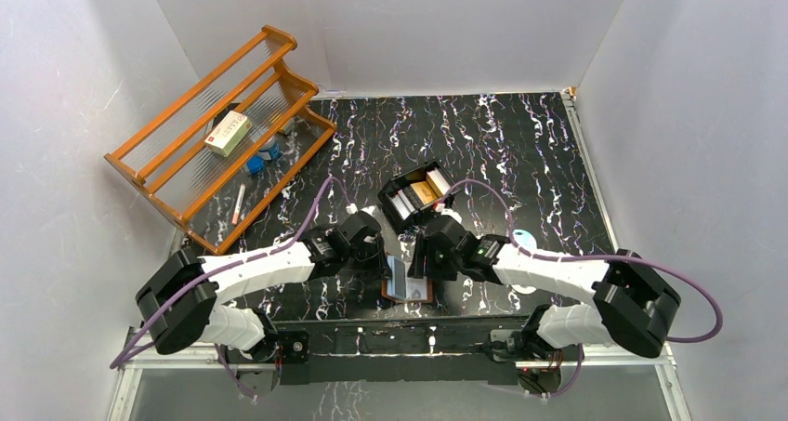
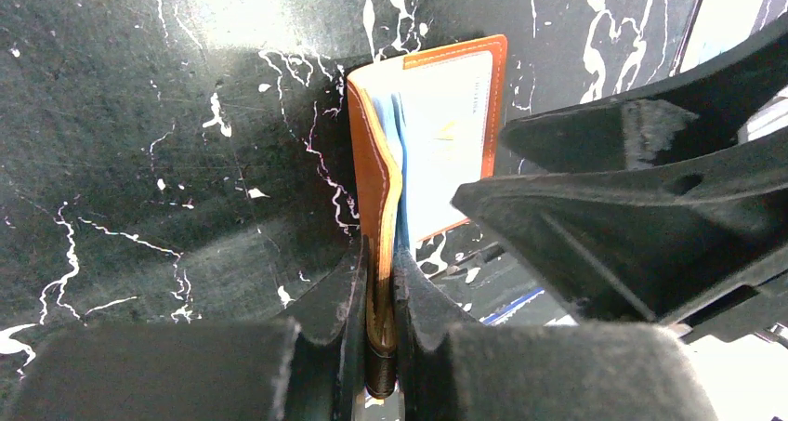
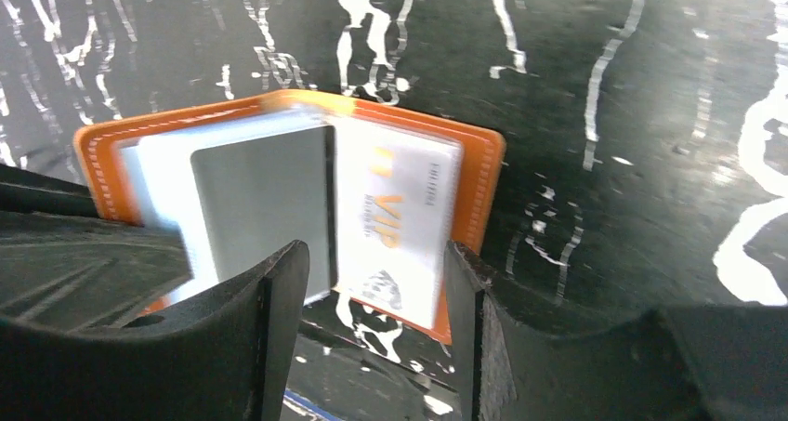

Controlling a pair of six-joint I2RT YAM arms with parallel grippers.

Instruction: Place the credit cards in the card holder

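An open card holder with orange-brown leather edges (image 3: pixel 481 175) lies on the dark marbled surface. Its left flap stands partly raised, and my left gripper is shut on that brown flap (image 2: pixel 370 170). On the right half sits a white card with gold VIP lettering (image 3: pixel 395 207), its lower part toward my right gripper. That gripper is part open over the right half, one fingertip near each side of the card; whether they touch it I cannot tell. A grey panel (image 3: pixel 265 198) and pale blue-white layers show on the left half.
A black box (image 1: pixel 398 221) with several cards stands just behind my grippers. At the left rises a wooden rack (image 1: pixel 214 133); a white round object (image 1: pixel 525 239) lies beside the right forearm. The back right surface is clear.
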